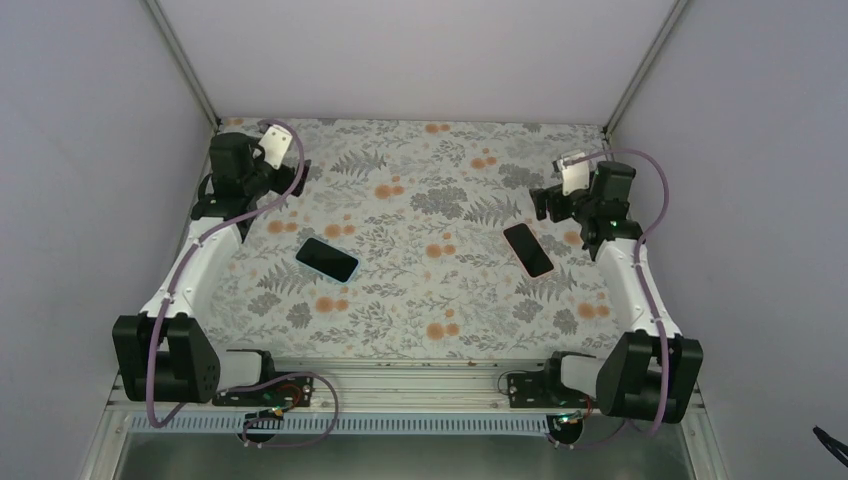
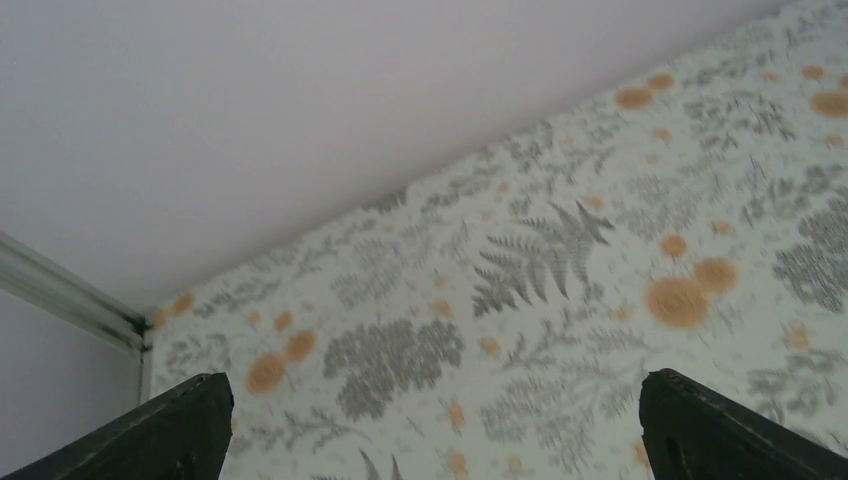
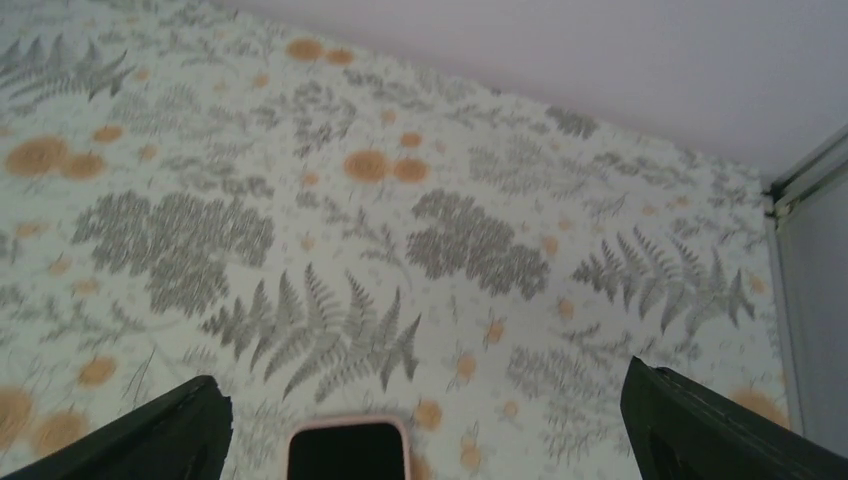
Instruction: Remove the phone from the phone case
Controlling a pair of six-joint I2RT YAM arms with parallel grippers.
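Observation:
Two dark, phone-shaped objects lie flat on the table. The left one point(image 1: 328, 260) has a light-blue rim. A pinkish rim edges the right one point(image 1: 528, 251), whose far end point(image 3: 347, 452) shows at the bottom of the right wrist view. Which is a phone in its case, I cannot tell. My left gripper point(image 1: 297, 179) is open above the table's far left, beyond the blue-rimmed object. Open as well, my right gripper point(image 1: 545, 204) stands just beyond the pink-rimmed one. Neither holds anything; bare tablecloth shows between the left fingers.
The flower-patterned tablecloth point(image 1: 430, 290) is bare between the two objects. White walls point(image 1: 420, 60) close in the back and sides. Along the front edge runs a metal rail point(image 1: 430, 372). Purple cables point(image 1: 222, 228) trail along both arms.

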